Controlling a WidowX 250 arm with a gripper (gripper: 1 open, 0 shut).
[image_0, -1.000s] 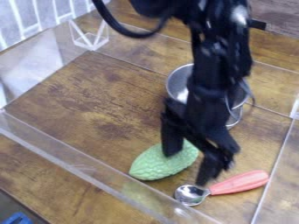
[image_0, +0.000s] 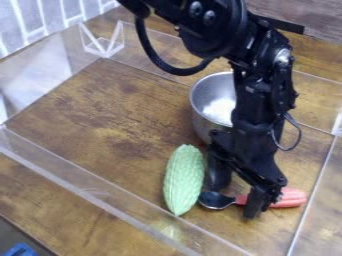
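The black gripper (image_0: 238, 190) is low over the wooden board at the right, down at a spoon with a red handle (image_0: 287, 198); its fingers are dark and partly overlap, so whether they hold the spoon is unclear. The spoon's metal bowl (image_0: 214, 200) lies just right of a pale green ridged vegetable (image_0: 183, 180), which lies lengthwise front to back. A steel bowl (image_0: 209, 100) stands behind, partly hidden by the arm.
Clear plastic walls (image_0: 94, 190) edge the board (image_0: 94, 120). The board's left half is bare. A small blue object (image_0: 19, 250) shows at the bottom left corner.
The gripper has moved to the right from over the vegetable to the spoon. The vegetable has turned to lie lengthwise, and the spoon has shifted slightly toward the back.
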